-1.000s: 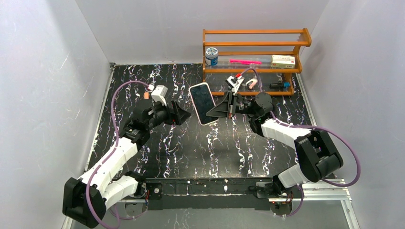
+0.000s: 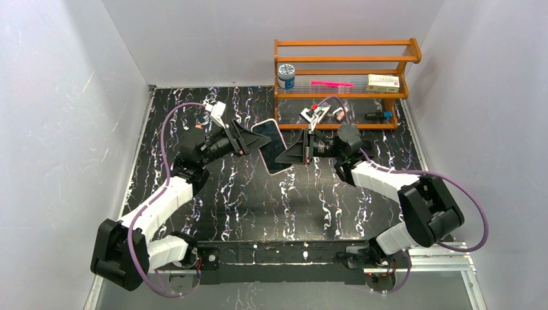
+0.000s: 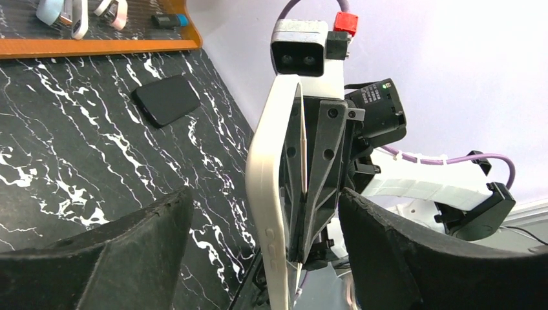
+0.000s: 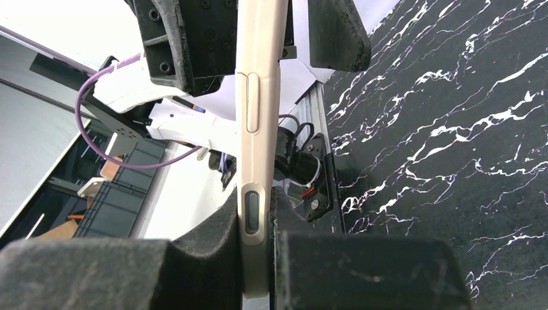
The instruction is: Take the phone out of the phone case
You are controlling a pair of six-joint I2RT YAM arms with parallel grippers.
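Observation:
The phone (image 2: 269,129), dark-screened with a pale case rim, is held up between the two arms in the top view. My right gripper is shut on the near end of the cream phone case (image 4: 256,161), phone and case together, seen edge-on with its side buttons. On the opposite side, my left gripper (image 2: 262,143) reaches over the phone's edge. In the left wrist view its fingers (image 3: 139,248) stand wide apart, with the case edge (image 3: 265,174) in the gap and clear space on both sides. How firmly the phone sits in the case cannot be told.
A wooden shelf (image 2: 342,95) with a blue jar (image 2: 286,76), pink sticks and a small box stands at the back right. A flat black item (image 3: 166,100) lies on the dark marbled table (image 2: 258,213). The table's front and middle are clear.
My left gripper has moved right, from clear of the phone to over its edge. The phone and right gripper have shifted slightly left, and the phone's tilt has changed a little.

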